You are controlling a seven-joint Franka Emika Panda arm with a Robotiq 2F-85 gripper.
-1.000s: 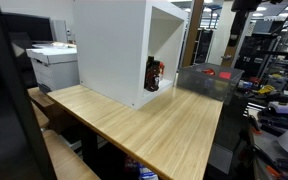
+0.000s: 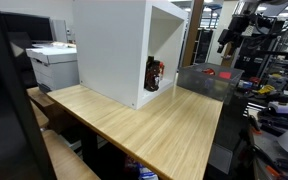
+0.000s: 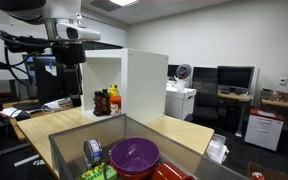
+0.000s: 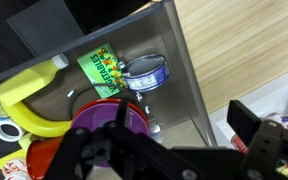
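My gripper stands open above the grey bin (image 4: 191, 82), its dark fingers wide apart with nothing visible between them. From the side it hangs over the bin (image 2: 206, 86), clear of the contents. Inside the bin are a short blue-labelled can (image 4: 147, 72), a green vegetables box (image 4: 101, 67), a purple bowl (image 4: 109, 115), a curved yellow item (image 4: 29, 88) and a red container (image 4: 44, 155). The second exterior view also has the can (image 3: 93, 152) and bowl (image 3: 135, 155) near the bin's front. My fingers hide part of the bowl.
A white open-sided shelf unit (image 2: 114, 52) stands on the wooden table (image 2: 149, 125), with dark bottles (image 3: 101, 103) and a yellow-orange bottle (image 3: 115, 99) in it. Bare tabletop lies between shelf and table edge. The bin's walls rise around its contents.
In the first exterior view the arm has come down from the top of the picture, lowering the gripper toward the bin. The bin and shelf look unmoved.
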